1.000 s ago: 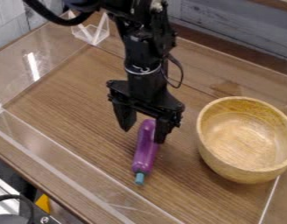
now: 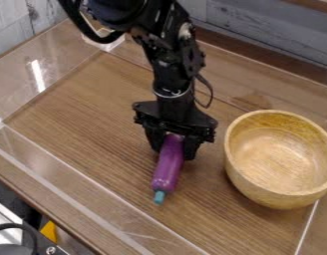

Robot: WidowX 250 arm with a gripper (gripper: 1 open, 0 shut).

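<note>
My black gripper (image 2: 171, 139) is low over the table, shut on the upper end of a purple tube (image 2: 166, 170) with a teal tip. The tube lies on the wooden table (image 2: 73, 129) pointing toward the near edge; its top end is hidden by the fingers.
A large tan bowl (image 2: 277, 159) sits just to the right of the gripper. The table to the left is clear. A white wall runs along the back, and cables show at the lower left beyond the table edge.
The gripper's fingers have drawn in from a wider spread and closed over the tube's upper end. The tube lies in nearly the same place.
</note>
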